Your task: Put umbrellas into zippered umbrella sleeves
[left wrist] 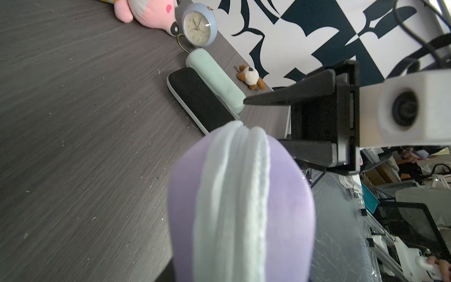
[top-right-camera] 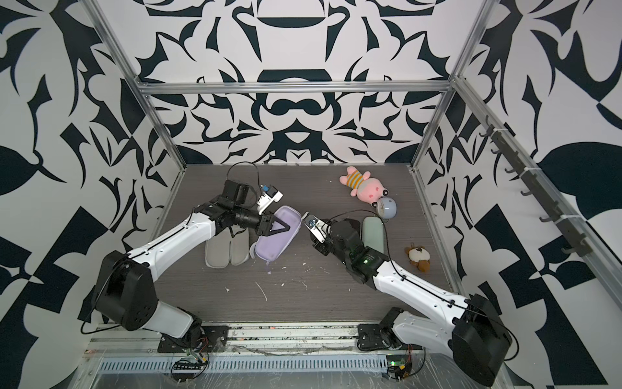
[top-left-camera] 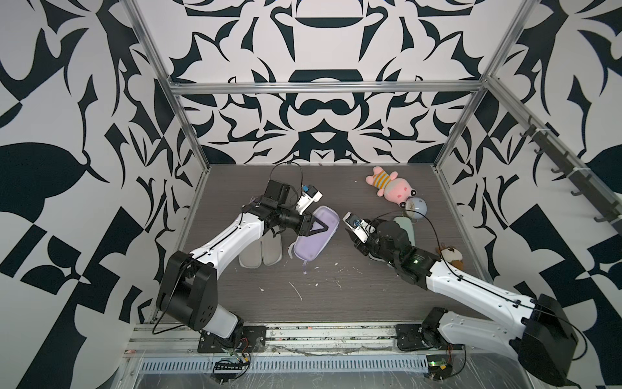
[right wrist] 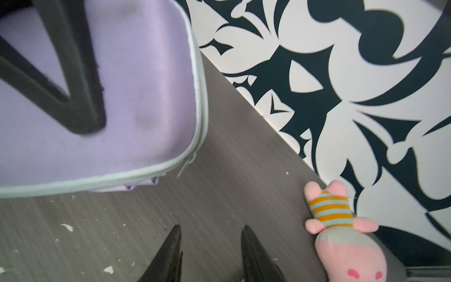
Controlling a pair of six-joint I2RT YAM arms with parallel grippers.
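Note:
My left gripper point(top-left-camera: 318, 227) is shut on the lavender zippered sleeve point(top-right-camera: 274, 243), holding it tilted above the table. In the left wrist view the sleeve's pale zipper point(left wrist: 230, 202) faces the camera; in the right wrist view its broad lavender face point(right wrist: 141, 136) and dangling pull show. My right gripper stands part open to the right of the sleeve, with nothing between its fingers. A little lavender fabric point(right wrist: 131, 187) shows behind the sleeve in the right wrist view; most of it is hidden.
Grey sleeves point(top-right-camera: 217, 253) lie at the left. A mint case point(left wrist: 216, 80), black case point(left wrist: 197, 98), brown plush dog point(top-right-camera: 418, 258), pink plush point(top-right-camera: 366, 186) and blue clock point(left wrist: 199, 25) sit at the right. The back middle and front of the table point(top-right-camera: 298, 298) are clear.

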